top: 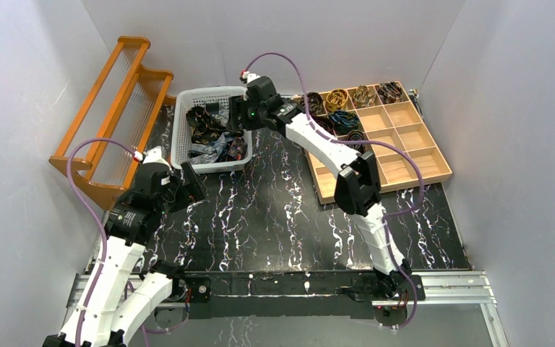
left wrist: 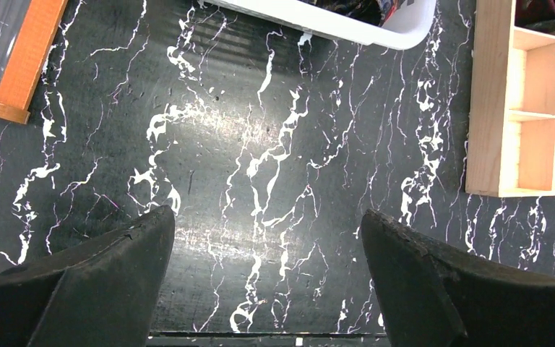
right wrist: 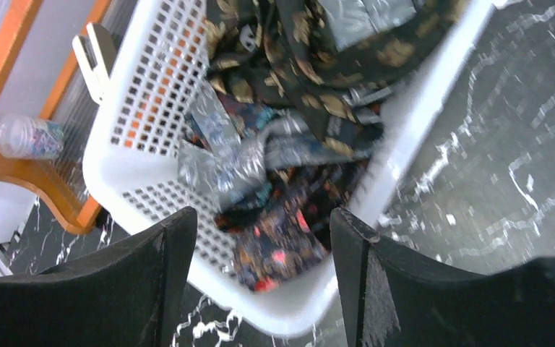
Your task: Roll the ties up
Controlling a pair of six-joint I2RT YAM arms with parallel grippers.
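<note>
Loose ties (top: 217,136) lie heaped in the white basket; from the right wrist view they are dark patterned ties (right wrist: 311,72) and grey ones (right wrist: 249,163), blurred. My right gripper (top: 237,116) is over the basket's right edge, its fingers (right wrist: 166,267) apart and empty above the basket. Just in front of the basket, my left gripper (top: 196,189) hangs over the table, open with nothing between its fingers. Rolled ties (top: 337,100) fill several back and left compartments of the wooden box (top: 325,189). My right arm hides part of that box.
The white basket (top: 220,168) stands at the back left beside a wooden rack (top: 112,108). Clear dark marbled table (top: 267,224) stretches across the front middle. The box has several empty compartments (top: 419,137).
</note>
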